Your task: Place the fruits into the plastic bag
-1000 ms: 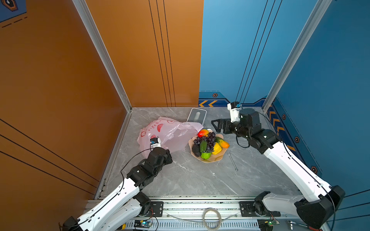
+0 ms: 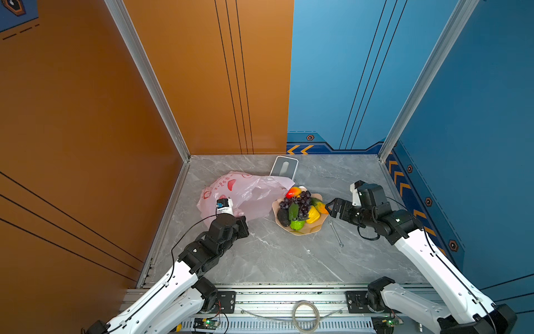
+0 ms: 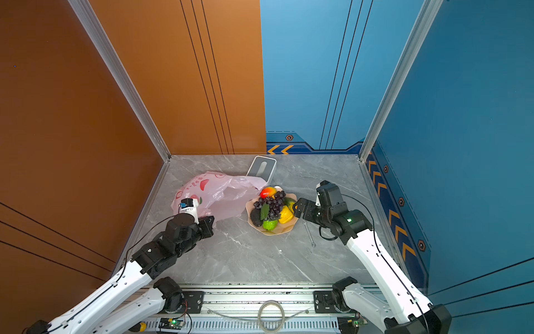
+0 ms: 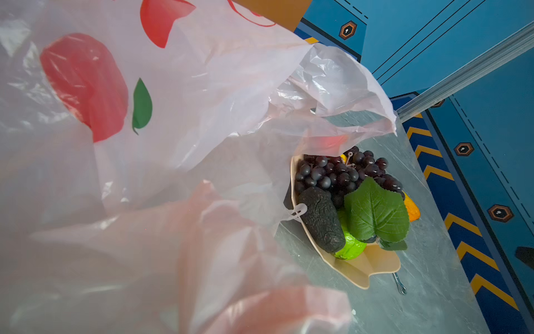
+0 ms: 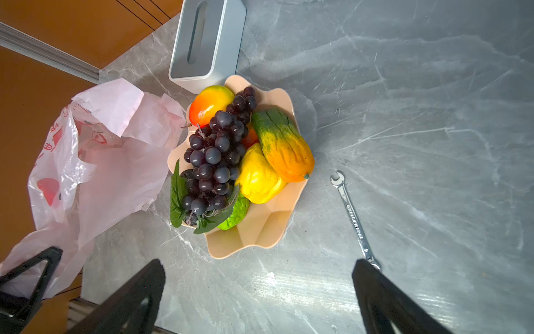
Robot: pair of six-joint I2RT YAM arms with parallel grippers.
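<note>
A pale pink plastic bag (image 2: 244, 192) with red fruit prints lies at the left of the table, its mouth toward the bowl. My left gripper (image 2: 243, 227) is shut on the bag's near edge; plastic hides its fingers in the left wrist view. The beige bowl (image 5: 250, 233) holds dark grapes (image 5: 214, 158), a red-yellow mango (image 5: 211, 105), a green-orange papaya (image 5: 283, 144), a yellow fruit (image 5: 258, 175), a green fruit (image 5: 236, 211) and a dark avocado (image 4: 322, 220). Open and empty, my right gripper is above the bowl's right side.
A grey-white box (image 5: 205, 44) stands behind the bowl. To the bowl's right lies a metal wrench (image 5: 354, 220). The table's right side and front are otherwise clear.
My right gripper went from behind the bowl to over its right side. The left arm and bag barely shifted.
</note>
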